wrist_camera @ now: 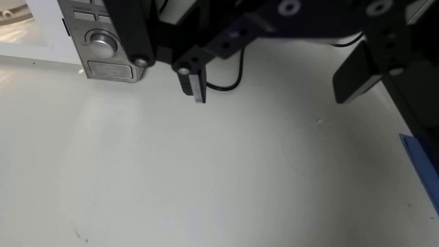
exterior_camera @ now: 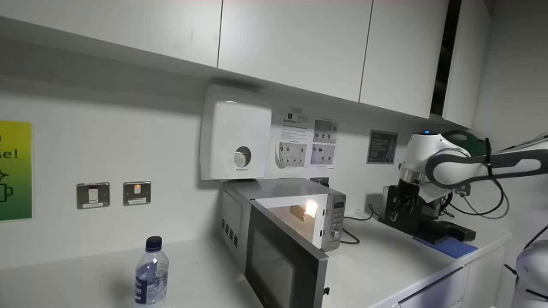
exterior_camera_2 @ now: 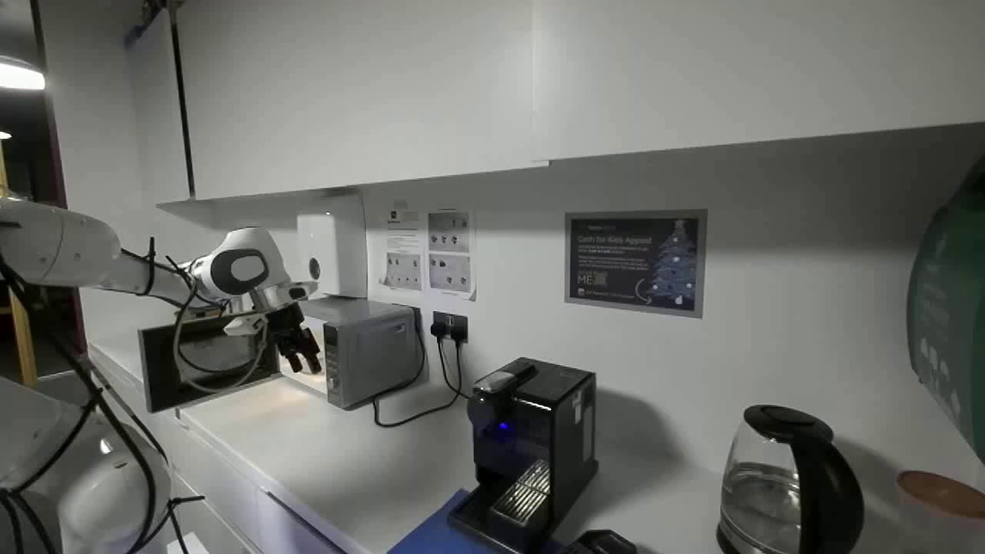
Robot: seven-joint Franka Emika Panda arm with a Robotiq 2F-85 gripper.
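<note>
Two black fingers stand wide apart in the wrist view, so my gripper is open, with only bare counter below the gap. The grey microwave point(exterior_camera: 287, 189) has its door point(exterior_camera: 284, 256) swung out and its inside lit. In the second exterior view the gripper point(exterior_camera_2: 309, 358) hangs in front of the microwave point(exterior_camera_2: 374, 342), near its control side. The wrist view shows the microwave's control panel with its round knob point(wrist_camera: 101, 45) at the upper left, apart from the fingers.
A black coffee machine point(exterior_camera_2: 535, 434) stands on a blue mat point(exterior_camera_2: 429, 526), with a glass kettle point(exterior_camera_2: 766, 489) farther right. A water bottle point(exterior_camera: 152, 274) stands left of the microwave. A black cable point(wrist_camera: 230, 87) lies behind the gripper. The counter point(wrist_camera: 197, 177) between microwave and coffee machine is clear.
</note>
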